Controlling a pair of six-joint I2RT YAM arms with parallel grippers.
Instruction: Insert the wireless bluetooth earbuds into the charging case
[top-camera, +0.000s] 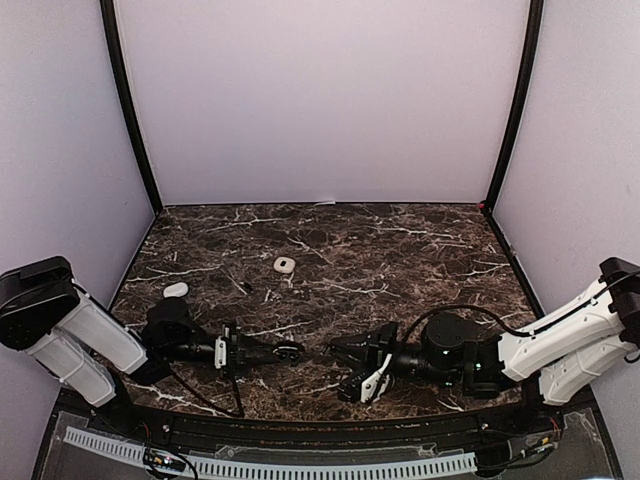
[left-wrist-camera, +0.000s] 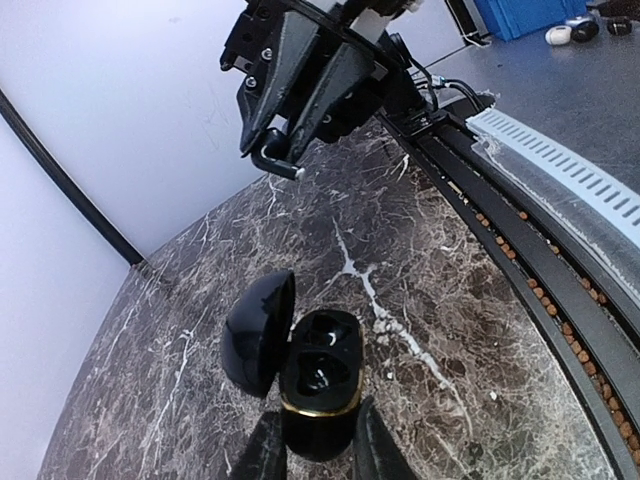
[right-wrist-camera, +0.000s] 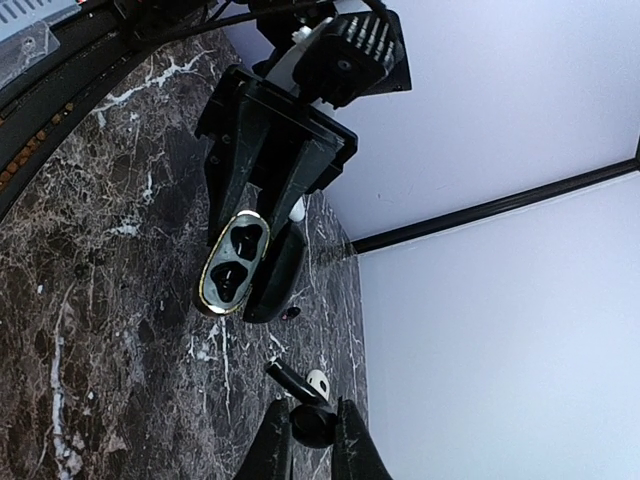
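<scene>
My left gripper is shut on the black charging case (left-wrist-camera: 320, 370), holding it above the table. Its lid (left-wrist-camera: 258, 330) stands open, and both wells look empty in the left and right wrist views. My right gripper is shut on a black earbud (right-wrist-camera: 312, 424), whose stem sticks out past the fingertips. From above, the case (top-camera: 288, 352) and the earbud (top-camera: 328, 349) face each other across a small gap, not touching. A small dark piece (top-camera: 243, 286), perhaps the other earbud, lies on the table behind the left arm.
A white rounded piece with a dark centre (top-camera: 284, 265) lies mid-table, and another white piece (top-camera: 176, 290) lies at the left by the left arm. The marble-patterned table (top-camera: 400, 250) is clear towards the back right. A dark rail (top-camera: 300, 428) runs along the front edge.
</scene>
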